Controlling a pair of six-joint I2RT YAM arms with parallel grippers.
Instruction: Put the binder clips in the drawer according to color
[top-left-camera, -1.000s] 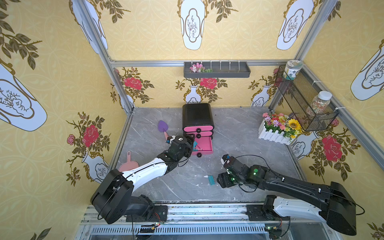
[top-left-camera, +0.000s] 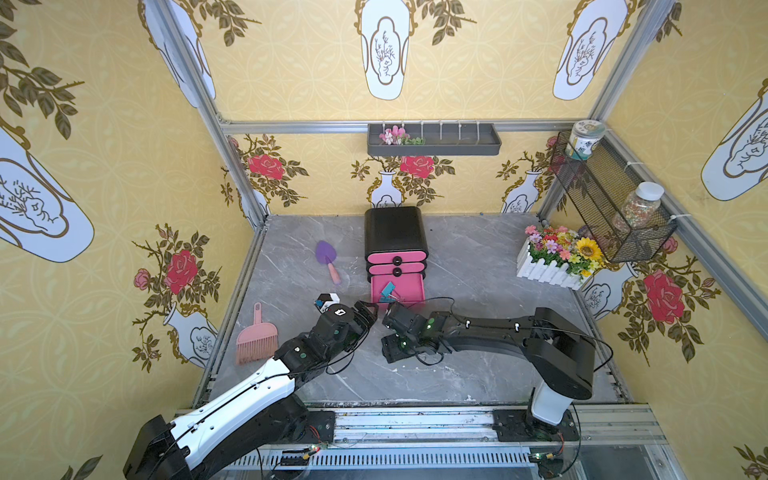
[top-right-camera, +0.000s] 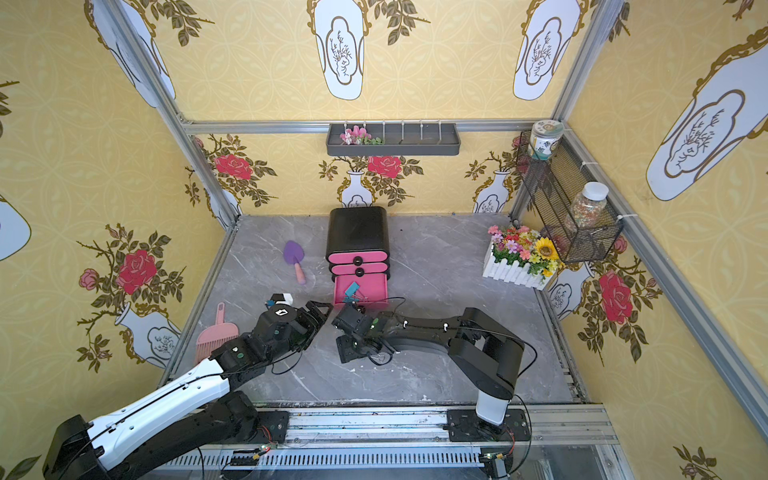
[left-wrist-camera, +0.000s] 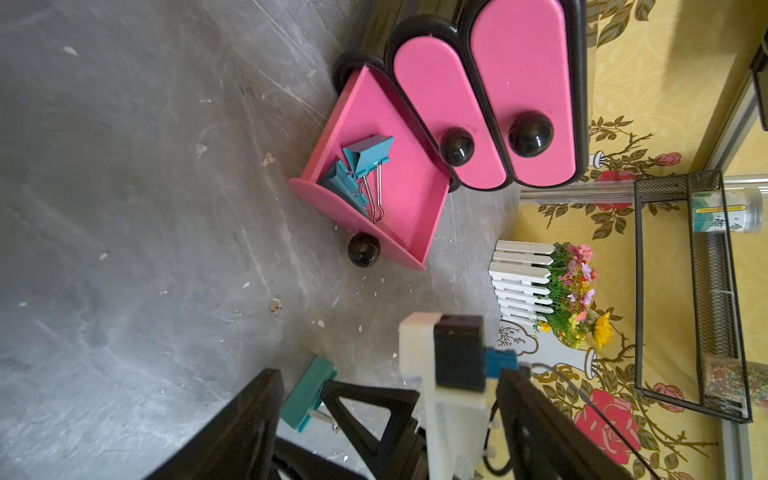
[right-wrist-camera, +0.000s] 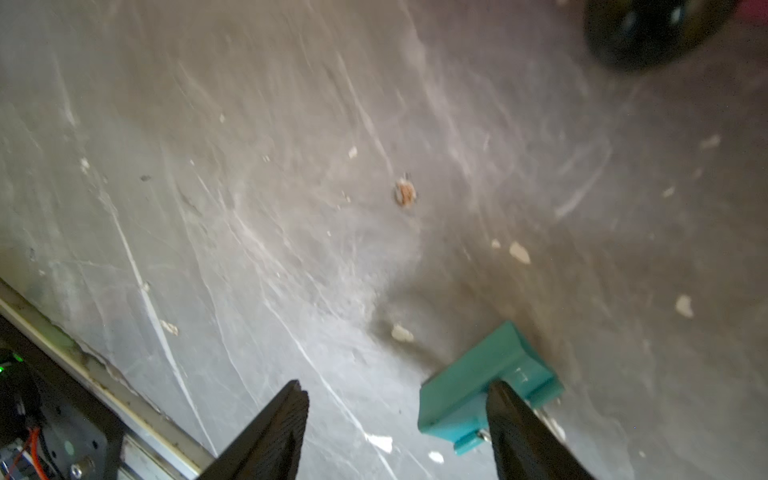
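Note:
The bottom drawer (left-wrist-camera: 412, 184) is pulled out, and two teal binder clips (left-wrist-camera: 369, 153) lie inside. Another teal clip (right-wrist-camera: 480, 384) rests on the grey table before the drawer, partly behind one finger of my right gripper. That gripper is open, low over the table, and does not grip the clip. My left gripper is spread open with nothing between its fingers; in the top left view it is at the drawer's front left corner. From above, the right arm (top-left-camera: 416, 328) hides the loose clip.
The two upper drawers (left-wrist-camera: 512, 80) are shut. A purple shovel (top-left-camera: 325, 254) and pink brush (top-left-camera: 257, 340) lie left. A flower box (top-left-camera: 556, 264) stands right. Both grippers are close together; the table's right middle is clear.
My right arm has swung left, covering the loose clip and nearing the left arm. My left gripper has drawn back from over the drawer toward the front left. The clips in the drawer remain.

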